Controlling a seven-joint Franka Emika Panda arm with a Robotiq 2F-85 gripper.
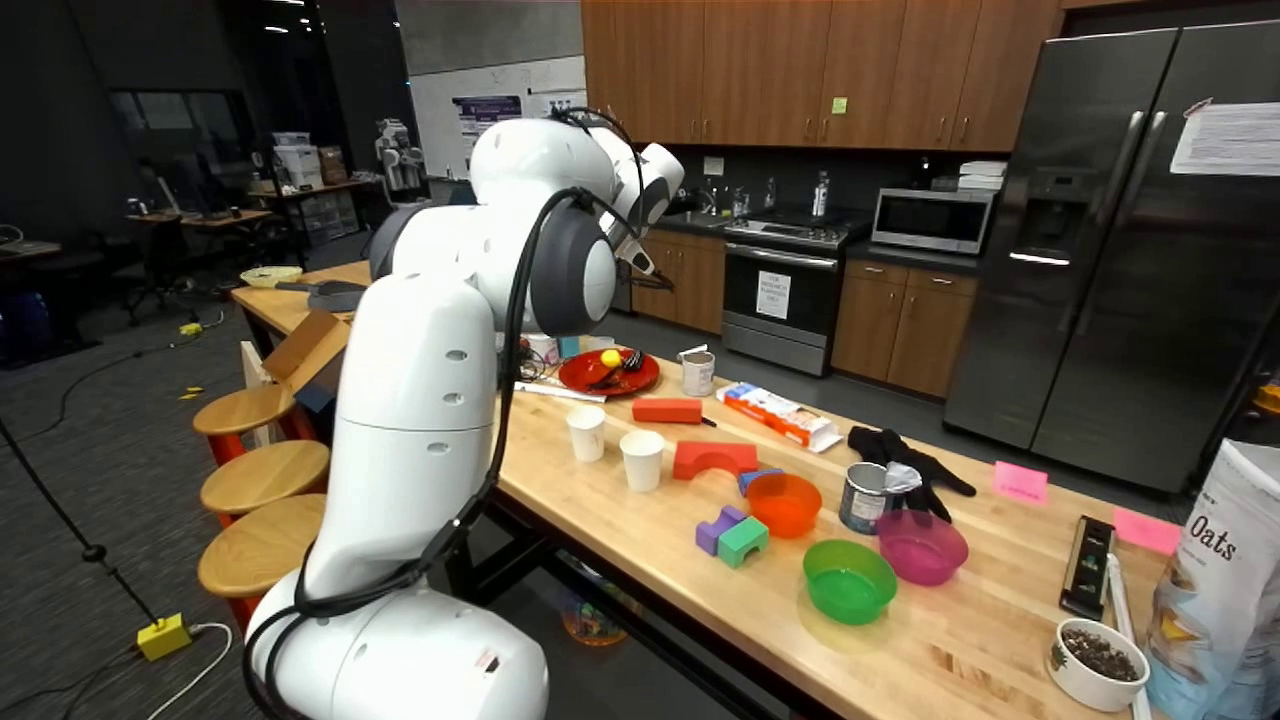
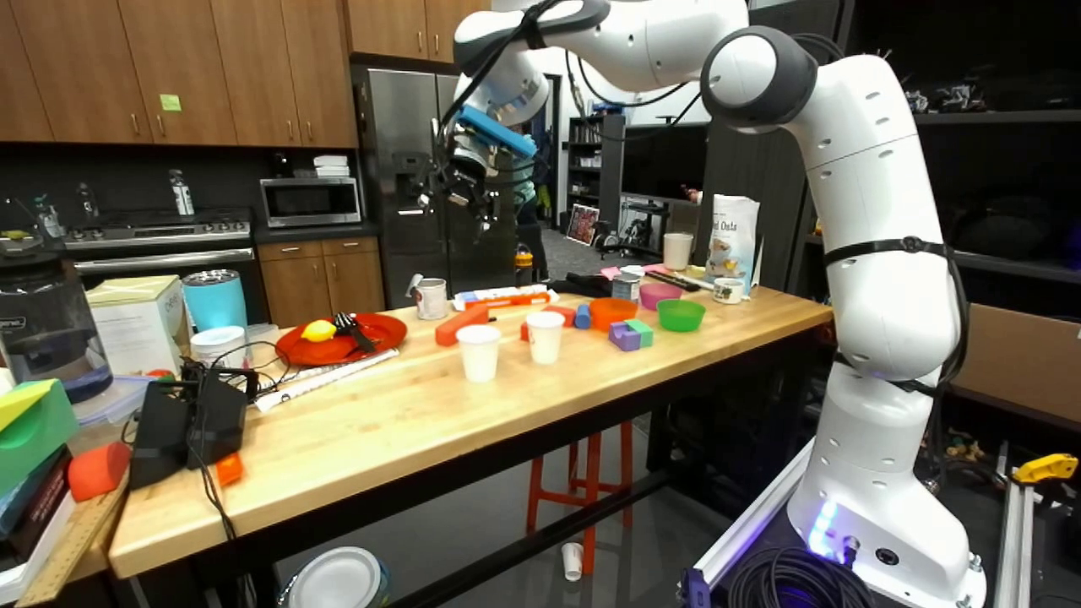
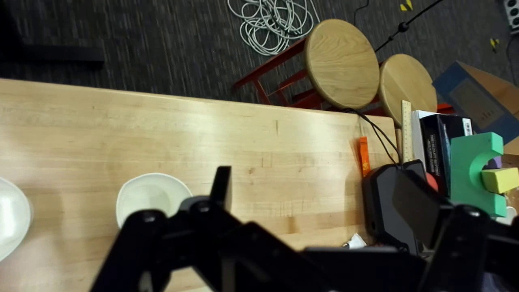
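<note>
High above the wooden table, my gripper stands open, its two dark fingers wide apart in the wrist view. Between them I see only tabletop, with no object held. Exterior view 2 shows the gripper (image 2: 461,198) in the air over the far side of the table; in exterior view 1 the arm mostly hides it. Two white cups, a nearer one (image 2: 479,351) and a farther one (image 2: 545,335), stand upright below. From the wrist, one cup (image 3: 153,194) appears left of the fingers, partly covered by the gripper body; another cup (image 3: 12,214) is cut by the left edge.
A red plate (image 2: 380,330) holds a lemon and black utensils. Black boxes with cables (image 3: 394,194) and a green arch block (image 3: 472,170) crowd one table end. Green (image 1: 849,581), orange (image 1: 783,504) and pink bowls (image 1: 921,547) stand toward the other. Bare tabletop lies between the cups and black boxes.
</note>
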